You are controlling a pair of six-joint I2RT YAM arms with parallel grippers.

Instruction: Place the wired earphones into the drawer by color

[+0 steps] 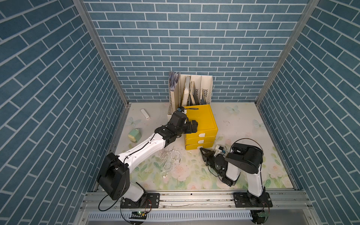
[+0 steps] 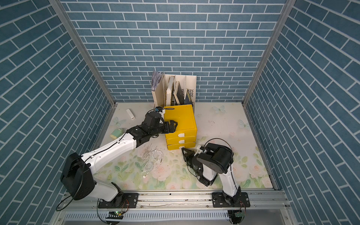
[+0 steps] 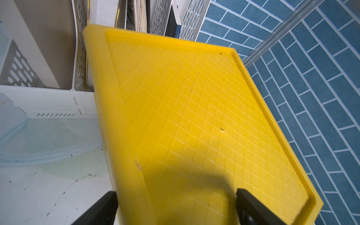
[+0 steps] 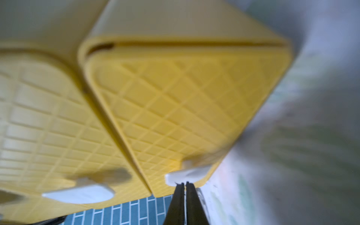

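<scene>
White wired earphones (image 1: 175, 155) lie coiled on the table left of the yellow drawer unit (image 1: 202, 116), with another pale coil (image 1: 167, 165) just in front and a thin brownish tangle (image 1: 163, 153) beside them. All the drawers look closed. Over the unit's top left side is my left gripper, open, its fingers spread with nothing held; whether they touch the unit cannot be told. Low at the front, my right gripper is shut and empty, its tips overlapping the bottom drawer's white handle (image 4: 189, 174) in the right wrist view. Contact there is unclear.
Behind the unit stands a white file rack (image 1: 206, 84) with books and folders. A white bar (image 1: 145, 113) and a greenish block (image 1: 134, 135) lie at the table's left. Free tabletop extends right of the unit.
</scene>
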